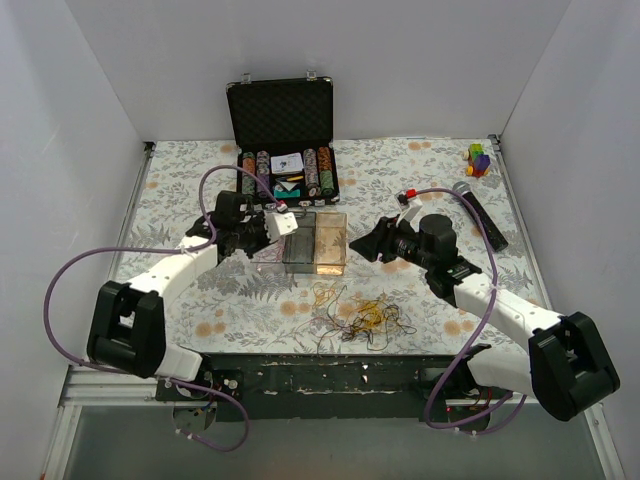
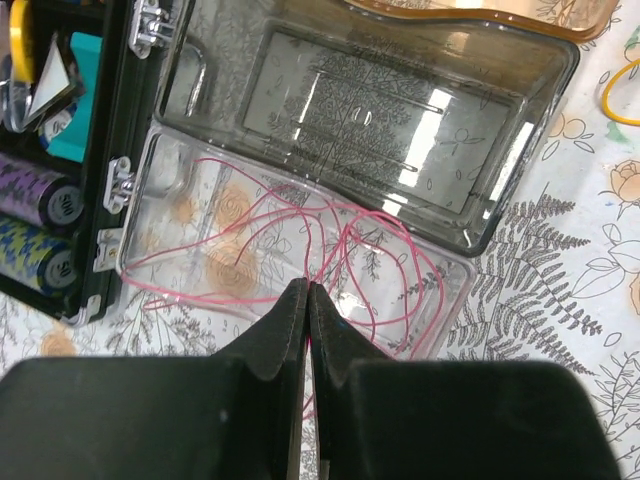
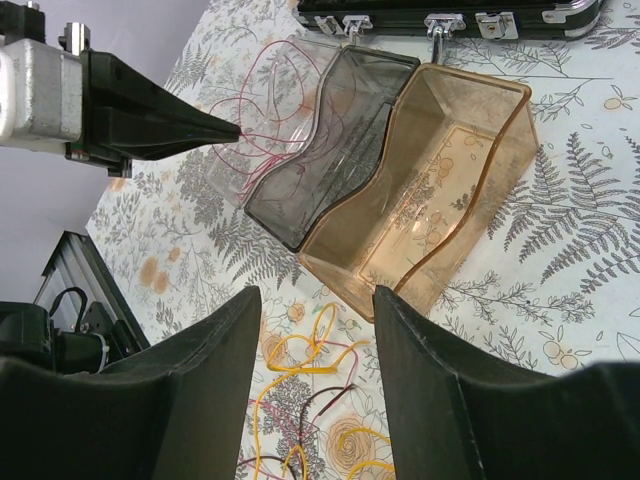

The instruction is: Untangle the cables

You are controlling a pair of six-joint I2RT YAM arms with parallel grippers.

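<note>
Pink cable (image 2: 385, 215) lies in loose loops inside the clear compartment (image 2: 455, 300) at the left of the bins. My left gripper is shut over that compartment, its tips meeting the pink strands. Whether a strand is pinched between them I cannot make out. On the table in front of the bins, yellow cable (image 3: 300, 368) lies mixed with black cable (image 3: 312, 400) and some thin pinkish-red strands. Above and behind this tangle, near the amber bin, my right gripper stands open, nothing between its fingers.
Beside the clear compartment are an empty grey bin (image 1: 299, 243) and an empty amber bin (image 1: 330, 243). An open black case (image 1: 283, 115) with chips stands behind them. A microphone (image 1: 482, 215) and a coloured toy (image 1: 478, 160) lie at the right.
</note>
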